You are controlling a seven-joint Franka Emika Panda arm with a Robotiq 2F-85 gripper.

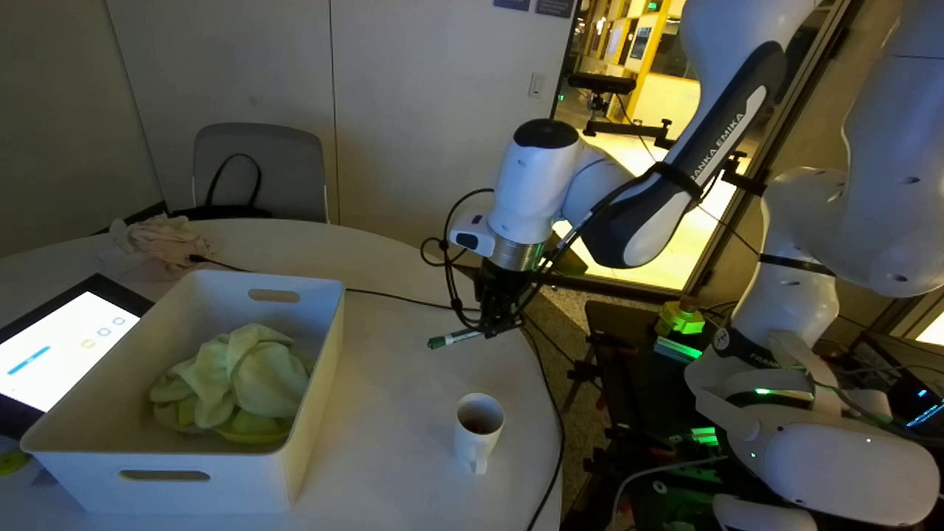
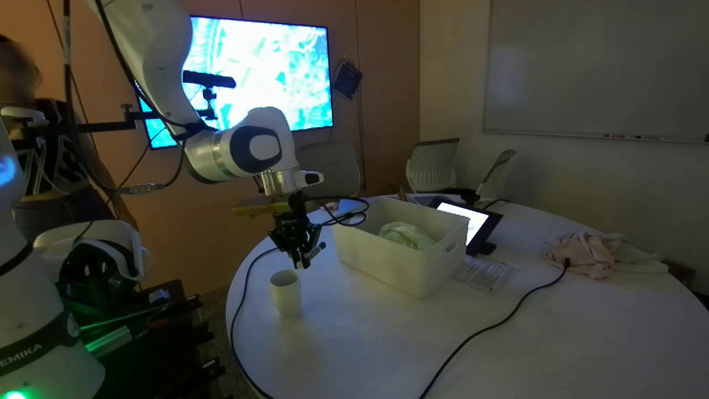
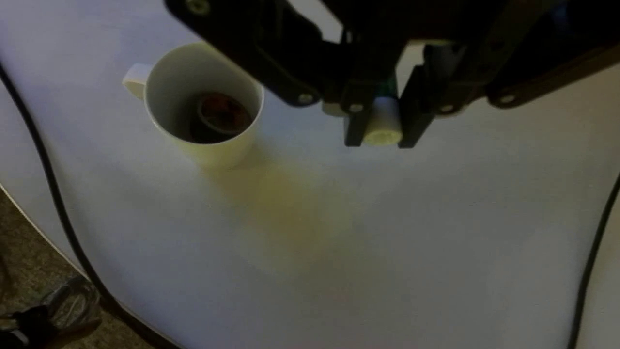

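A marker with a white barrel and a dark green cap is held roughly level above the table, the capped end pointing left in exterior view 1. My gripper is shut on it, and the marker's pale end shows between the two fingers in the wrist view. Below and to one side stands a white mug, upright on the table, its handle turned away from the gripper. Something dark and reddish lies inside the mug. The marker and the mug are apart.
A white bin holding pale green cloth stands on the round table. Beside it is a lit tablet. Pink cloth and black cables lie on the table. Between bin and mug the tabletop is clear.
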